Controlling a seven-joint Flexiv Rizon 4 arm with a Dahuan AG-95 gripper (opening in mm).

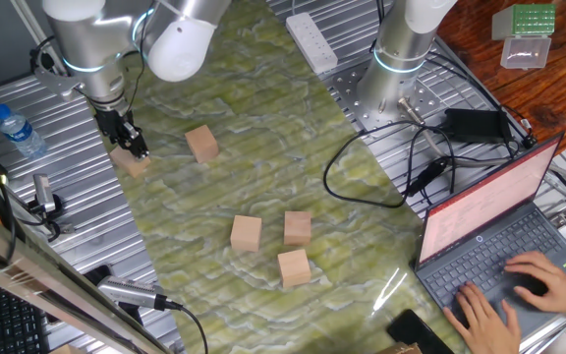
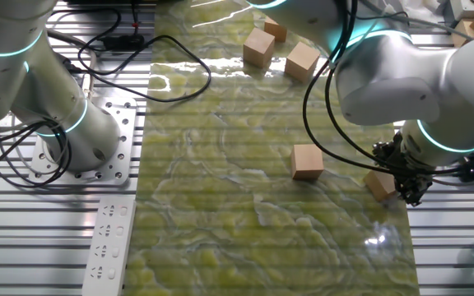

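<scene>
At the left edge of the green marbled mat, a wooden block (image 1: 129,162) lies under the black gripper (image 1: 138,150), whose fingers hide part of it. From the other side, in exterior view 2, the gripper (image 2: 405,182) stands close against that block (image 2: 380,186); whether its fingers are apart or closed does not show. A second wooden block (image 1: 202,145) rests a short way to the right in exterior view 1. Farther off sit three more: one block (image 1: 247,233), another (image 1: 297,227) beside it, and a third (image 1: 294,267) in front.
A laptop (image 1: 499,246) with a person's hands on it occupies the lower right. Black cable (image 1: 347,192) loops over the mat's right edge. A power strip (image 1: 311,41) and a water bottle (image 1: 20,131) lie off the mat. The mat's middle (image 1: 263,147) is bare.
</scene>
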